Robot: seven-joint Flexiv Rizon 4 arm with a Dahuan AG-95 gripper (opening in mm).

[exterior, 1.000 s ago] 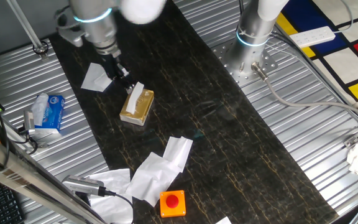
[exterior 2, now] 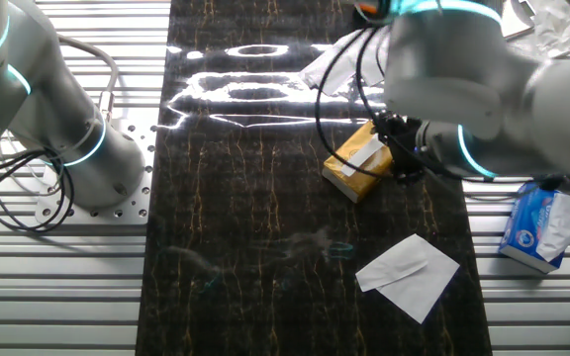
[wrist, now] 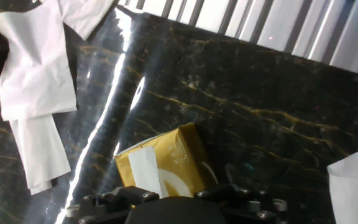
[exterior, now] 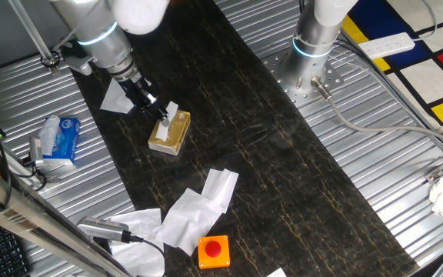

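A gold tissue pack [exterior: 177,132] lies on the dark marbled table with a white tissue [exterior: 163,131] standing out of its top. My gripper [exterior: 164,121] comes down from the upper left, its tips at that tissue. In exterior view 2, the gold pack [exterior 2: 345,177] is partly covered by the gripper and a cable. From the wrist, the pack [wrist: 182,155] with its white strip [wrist: 144,168] shows just beyond the dark gripper parts at the bottom edge. How the fingers stand, and whether the tissue is between them, cannot be made out.
Loose white tissues [exterior: 187,219] lie near an orange box with a red button [exterior: 214,251]. Another sheet [exterior: 117,98] rests behind the gripper. A blue tissue pack [exterior: 65,142] sits on the slatted metal at left. Right of the gold pack, the table is bare.
The arm has shifted left in exterior view 1, while the gripper's tips have come down and right onto the pack's tissue. The pack has stayed in place.
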